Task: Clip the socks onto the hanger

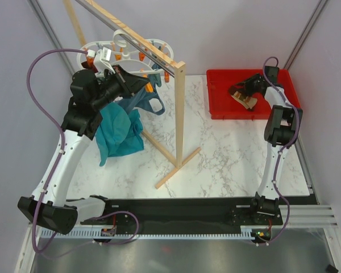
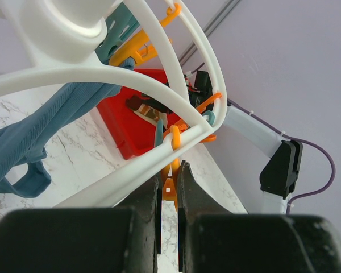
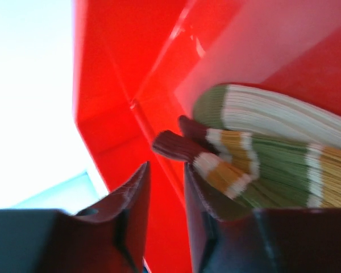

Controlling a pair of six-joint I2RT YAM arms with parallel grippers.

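Observation:
The white round hanger (image 1: 125, 63) hangs from the wooden stand, with orange clips around its ring. My left gripper is shut on an orange clip (image 2: 170, 189) at the hanger's rim. Striped socks (image 1: 247, 102) lie in the red tray (image 1: 219, 106). Up close, a brown, green and yellow striped sock (image 3: 281, 168) lies in front of a grey-striped one with a green toe (image 3: 295, 114). Over the tray my right gripper stands part open, red tray showing between its fingers. The striped sock's dark end is just beyond the fingertips.
Blue-grey cloth (image 1: 145, 101) hangs from the hanger, and a teal cloth (image 1: 119, 131) shows below it. The stand's wooden post (image 1: 179, 119) rises between the hanger and the tray. Bare marble tabletop (image 1: 233, 153) lies in front of the tray.

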